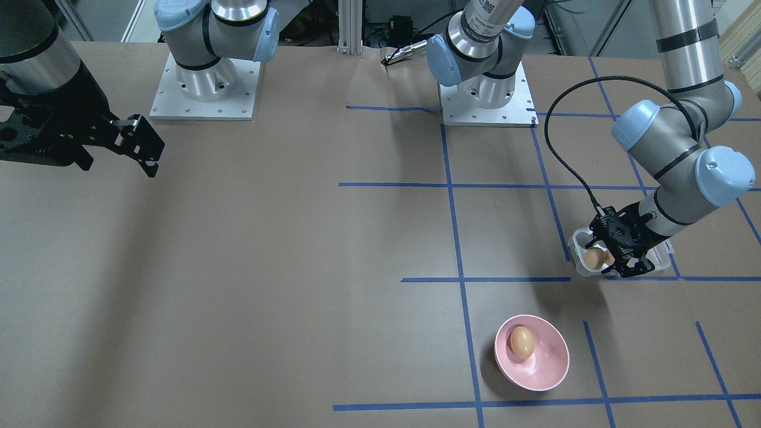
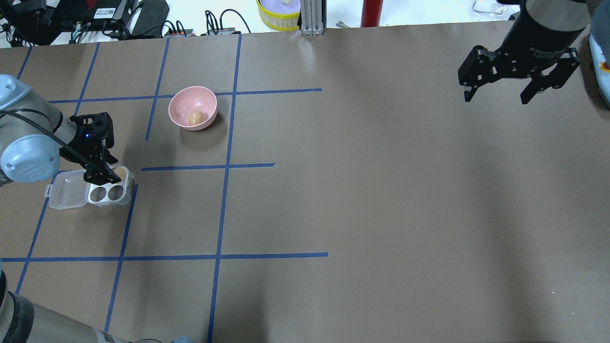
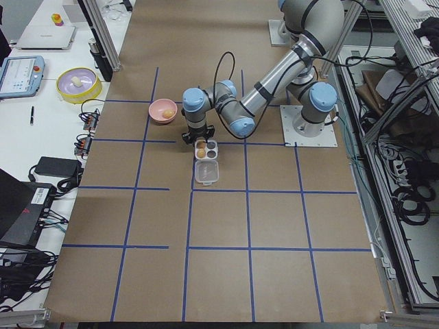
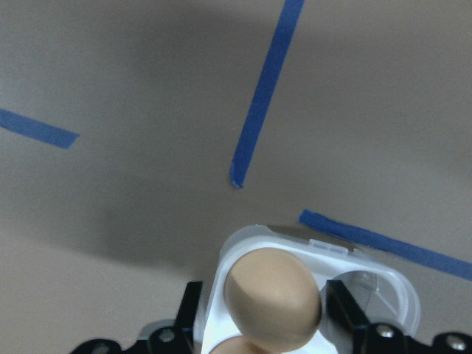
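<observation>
A clear plastic egg box (image 3: pixel 206 170) with a white holder lies open on the table, holding brown eggs (image 4: pixel 273 299) beside empty round cups (image 2: pixel 114 192). My gripper is open over the box, one finger either side of an egg in the left wrist view; whether it touches the egg I cannot tell. A pink bowl (image 1: pixel 549 364) with one egg (image 1: pixel 522 342) stands apart from the box, toward the front view's camera.
Another arm's black gripper (image 2: pixel 517 68) hangs at the top right of the top view. More arm bases (image 1: pixel 203 107) stand at the back. The middle of the taped table is clear.
</observation>
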